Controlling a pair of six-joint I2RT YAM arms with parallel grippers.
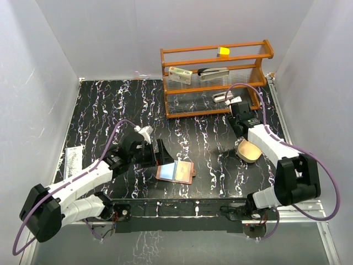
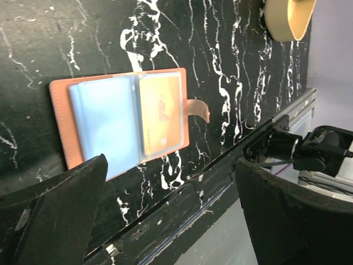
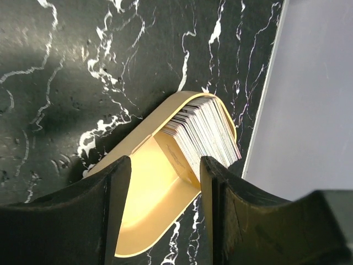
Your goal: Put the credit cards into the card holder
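The card holder (image 2: pixel 132 116) lies open on the dark marbled table, orange-edged, with a blue pane and a yellowish pane and a small brown strap at its right side. Over it is my left gripper, open, with nothing between its fingers. Credit cards (image 3: pixel 204 132) stand packed as a thick row of edges at the far end of a tan oval container (image 3: pixel 144 229). My right gripper is open above that container, its fingers apart and clear of the cards, near the container's empty end.
A wooden rack (image 1: pixel 215 77) with boxes and a yellow block (image 1: pixel 223 51) stands at the back. A white keyboard-like object (image 1: pixel 73 161) lies at the left edge. The right wall (image 3: pixel 314 99) is close beside the container. Mid-table is bare.
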